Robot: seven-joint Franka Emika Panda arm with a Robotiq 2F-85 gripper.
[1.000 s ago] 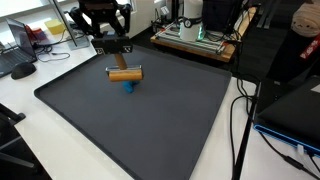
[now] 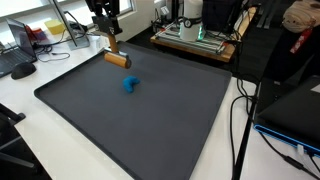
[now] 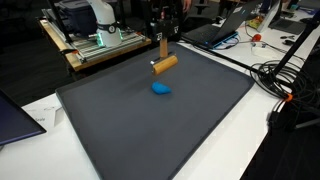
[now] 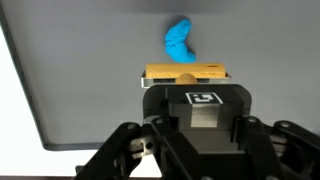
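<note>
An orange tool (image 2: 117, 60) with a crosswise bar and an upright handle (image 2: 113, 44) hangs under my gripper (image 2: 110, 32) near the far edge of the dark board. My gripper is shut on the handle. In the wrist view the orange bar (image 4: 205, 71) lies crosswise just beyond the gripper body, which hides most of the handle and the fingertips. A small, curved blue thing (image 4: 178, 42) lies on the board, apart from the bar; exterior view 2 shows this blue thing (image 3: 161, 88) nearer the board's middle. Whether the bar touches the board, I cannot tell.
The dark board (image 2: 150, 120) is otherwise clear over its middle and front. Behind it stands a wooden shelf or box (image 2: 200, 40) with items on it. Loose black cables (image 3: 285, 80) lie off the board's side.
In exterior view 1 my gripper has moved back and slightly left with the orange tool still held. The bar now stands farther from the blue thing, which shows more fully and lies about where it was.
</note>
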